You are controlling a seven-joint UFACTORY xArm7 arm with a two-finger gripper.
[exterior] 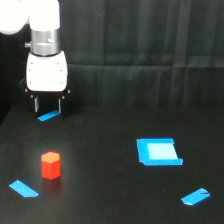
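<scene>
A red-orange hexagonal block (50,166) rests on the black table at the left front. My gripper (48,103) hangs at the upper left, farther back than the block and well clear of it. Its two dark fingers stand apart, and nothing shows between them: it is open. Toward the right lies a blue-bordered square (143,150) with a white middle, flat on the table, with nothing on it.
Short blue strips mark the table: one strip (23,188) at the left front, another strip (195,197) at the right front, a third strip (48,116) below the gripper. A black curtain (145,60) closes off the back. Between block and square the table is clear.
</scene>
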